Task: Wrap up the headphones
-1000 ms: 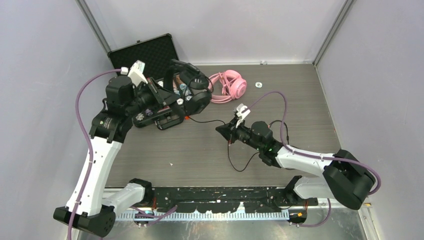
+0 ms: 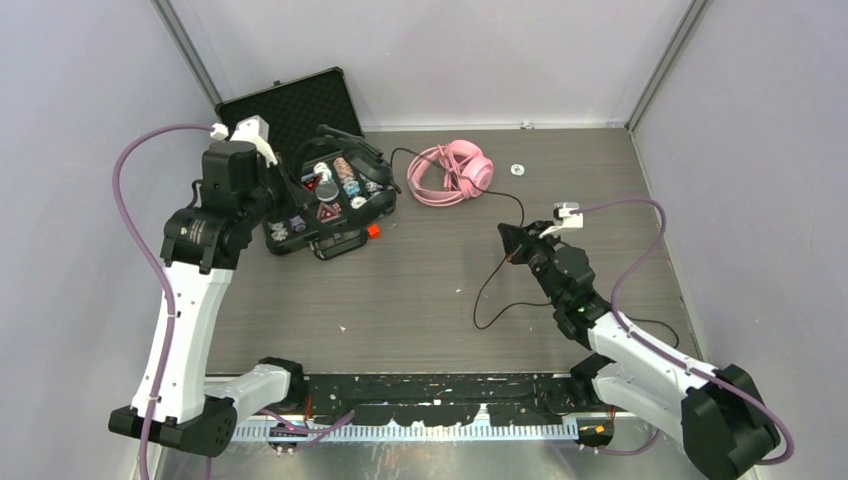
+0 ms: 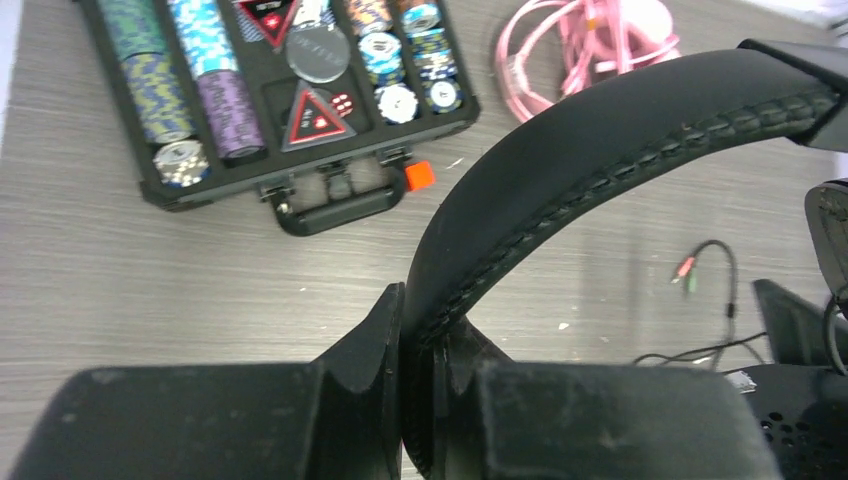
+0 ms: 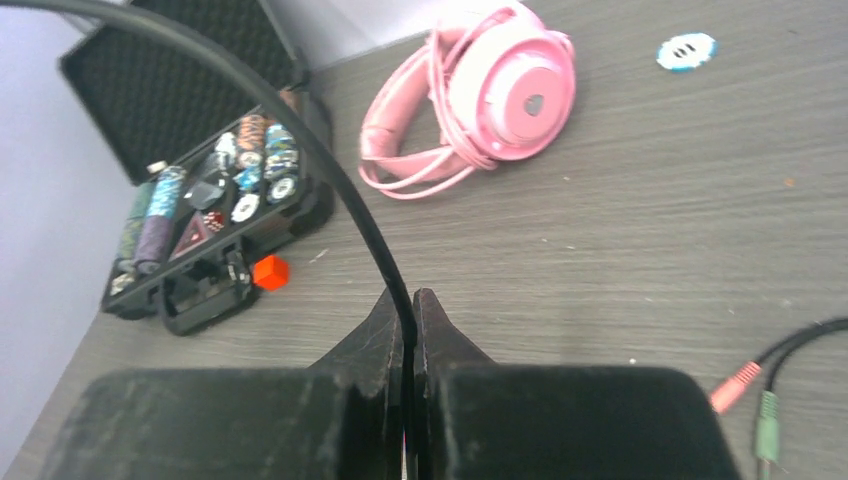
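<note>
Black headphones [image 2: 372, 168] hang in the air over the poker case at the left. My left gripper is shut on their padded headband [image 3: 560, 150]. A black cable [image 2: 455, 168] arches from the headphones, over the pink ones, to the right of the table. My right gripper is shut on this cable, which runs between its fingers in the right wrist view. Below the right gripper [image 2: 512, 245] the cable's loose part bends along the table and passes under the right arm. Its end has a red plug [image 4: 735, 386] and a green plug [image 4: 767, 428].
An open case of poker chips [image 3: 172, 195] stands at the back left, an orange cube [image 3: 419, 176] beside its handle. Pink headphones [image 2: 470, 170], wrapped in their own cable, lie at the back middle near a white chip [image 2: 517, 170]. The front middle of the table is clear.
The left gripper and black headphones went left and turned. My right gripper moved right and slightly back with the cable, whose span between the grippers has grown longer.
</note>
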